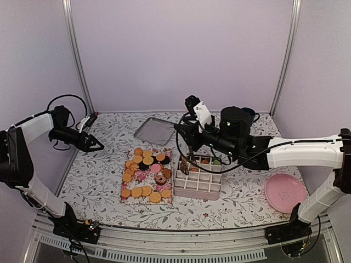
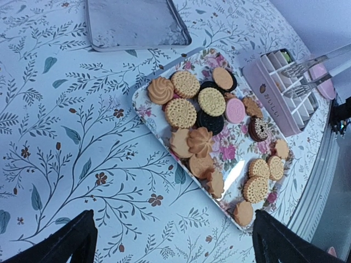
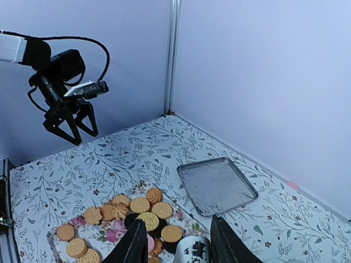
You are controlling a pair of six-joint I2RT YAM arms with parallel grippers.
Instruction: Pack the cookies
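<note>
A floral tray point(image 2: 236, 164) holds assorted cookies: round, flower-shaped, dark and pink point(image 2: 235, 110). Right of it stands a compartmented box point(image 1: 197, 187) with some cookies in its back cells. My right gripper point(image 1: 186, 161) is raised over the box's left part, open, its fingertips also at the bottom of the right wrist view point(image 3: 181, 241); I see no cookie held. My left gripper point(image 1: 93, 143) hangs open at the table's left, away from the tray, as the right wrist view also shows.
An empty metal tray point(image 1: 155, 131) lies at the back middle. A pink plate point(image 1: 285, 193) is at the front right, a dark mug point(image 1: 249, 112) at the back right, partly behind my right arm. The table's left side is clear.
</note>
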